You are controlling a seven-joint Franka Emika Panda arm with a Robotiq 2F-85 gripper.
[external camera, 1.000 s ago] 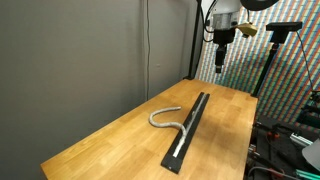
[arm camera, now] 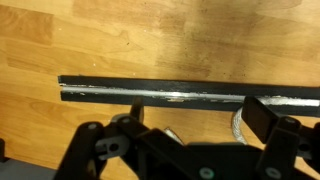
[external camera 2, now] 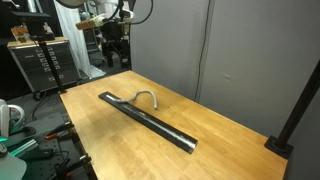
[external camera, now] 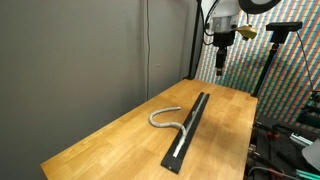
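Observation:
A long black strip (external camera: 186,135) with a pale line along its middle lies flat on the wooden table. The grey, flexible hose or cord (external camera: 152,118) curves in a loose hook beside it, one end resting over the strip. In exterior view 2 the same strip (external camera 2: 165,130) runs diagonally, with the hose (external camera 2: 149,93) curling off its far side. My gripper (external camera: 220,70) hangs well above the table's far end, touching nothing. In the wrist view its fingers (arm camera: 133,112) are spread wide over the strip (arm camera: 200,86), nothing between them; part of the hose (arm camera: 237,127) shows beside the right finger.
The wooden table (external camera 2: 225,150) is otherwise broadly clear. A grey wall panel (external camera: 80,80) stands along one long side. A dark post (external camera 2: 295,100) rises near the table corner in exterior view 2.

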